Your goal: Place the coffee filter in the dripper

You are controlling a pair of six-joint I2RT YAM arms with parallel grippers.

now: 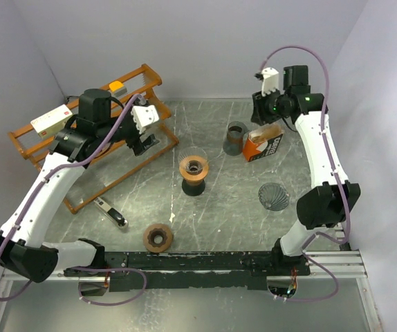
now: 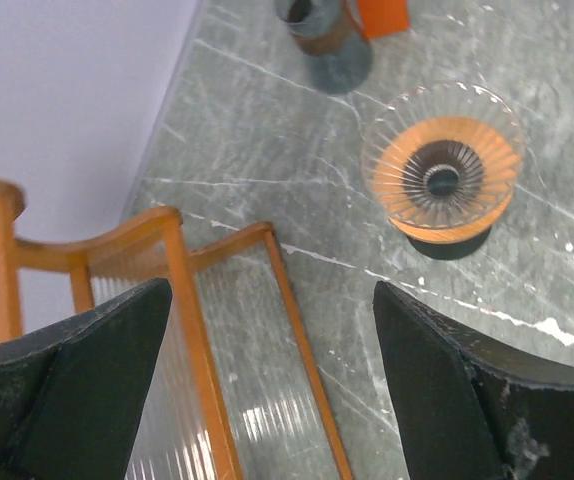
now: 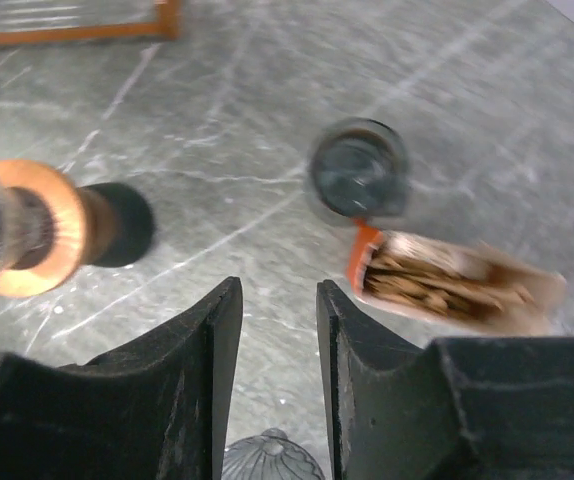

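The dripper (image 2: 445, 160), a clear ribbed cone on a tan ring and dark base, stands mid-table. An orange box of filters (image 1: 263, 143) stands at back right; in the right wrist view brown filters (image 3: 437, 285) show inside it. My left gripper (image 1: 145, 142) is open and empty, left of the dripper above the rack's side. My right gripper (image 1: 263, 111) is high above the box area, part open with a gap between its fingertips and nothing seen between them.
A dark carafe (image 1: 234, 138) stands left of the box. A wooden rack (image 1: 88, 200) fills the left; a ribbed piece (image 1: 274, 196) lies at right, a tan ring (image 1: 158, 238) and a tool (image 1: 111, 212) at front.
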